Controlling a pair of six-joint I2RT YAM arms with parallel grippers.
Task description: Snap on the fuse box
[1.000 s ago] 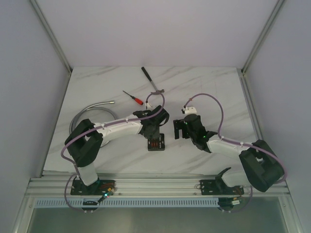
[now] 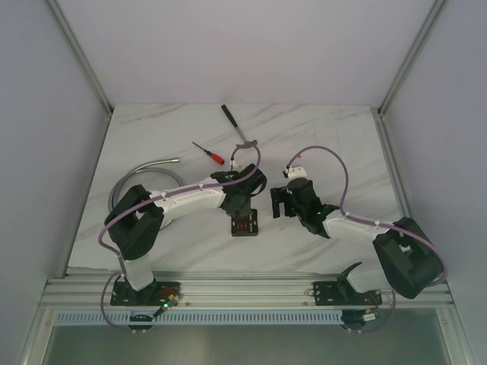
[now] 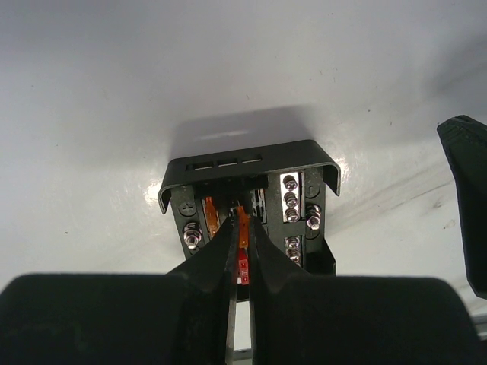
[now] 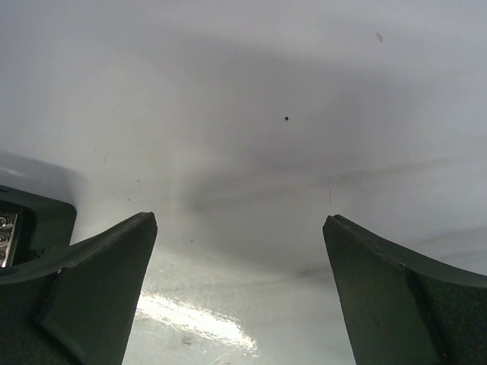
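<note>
The black fuse box [image 2: 252, 228] lies on the white table below my left gripper. In the left wrist view the box [image 3: 186, 173] shows metal terminals, screws and orange and red fuses. My left gripper is shut on an orange fuse over the box's middle; whether the fuse is seated cannot be told. My right gripper stands open over bare table to the right of the box, whose edge [image 4: 53, 222] shows at the far left of the right wrist view.
A red screwdriver [image 2: 214, 156] and a hammer [image 2: 237, 128] lie behind the arms. A grey coiled hose [image 2: 122, 182] lies at left. The back right of the table is clear.
My left arm has shifted very slightly at the fuse box. The right arm looks still.
</note>
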